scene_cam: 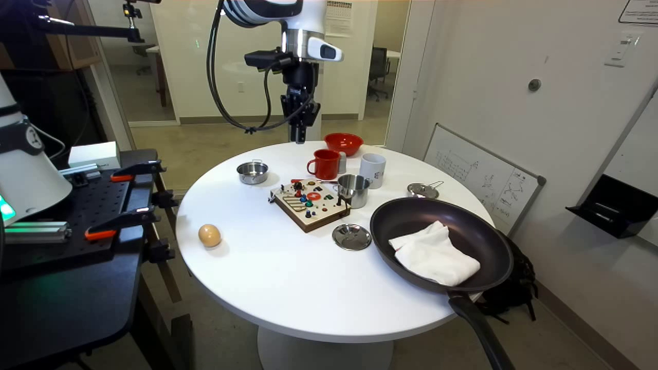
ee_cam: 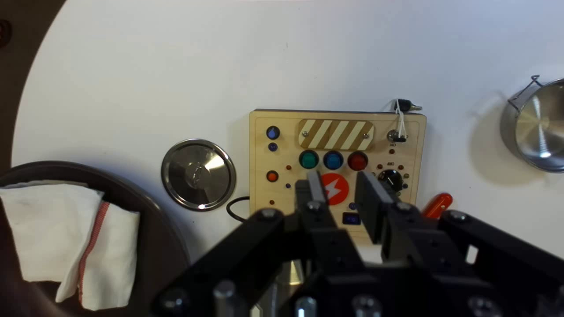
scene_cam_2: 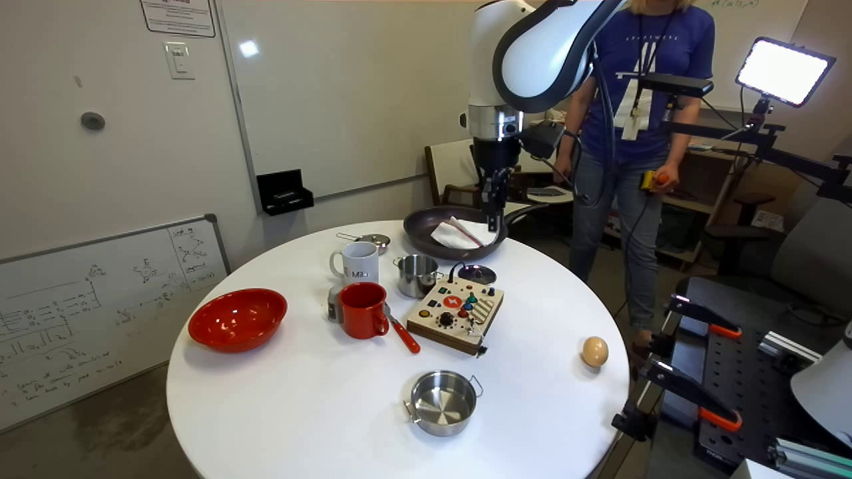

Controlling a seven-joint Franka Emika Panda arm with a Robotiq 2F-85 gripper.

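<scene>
My gripper is open and empty, hanging well above the white table. In the wrist view its two fingers stand apart over a wooden board with buttons and knobs (ee_cam: 388,127). A black frying pan (scene_cam: 401,213) with a folded white cloth (scene_cam: 438,259) in it sits at the table's right edge. Between pan and board lies a round metal lid (ee_cam: 196,175). A steel pot (scene_cam_2: 443,403) stands apart, and a brown egg-shaped object (scene_cam: 209,235) rests near the table's left edge.
Behind the board cluster a red mug (scene_cam: 325,164), a white mug (scene_cam: 372,170), a steel cup (scene_cam: 353,191) and a red bowl (scene_cam: 343,143). A red-handled utensil (scene_cam_2: 405,335) lies beside the board. The table's front is clear. A person (scene_cam_2: 651,120) stands behind.
</scene>
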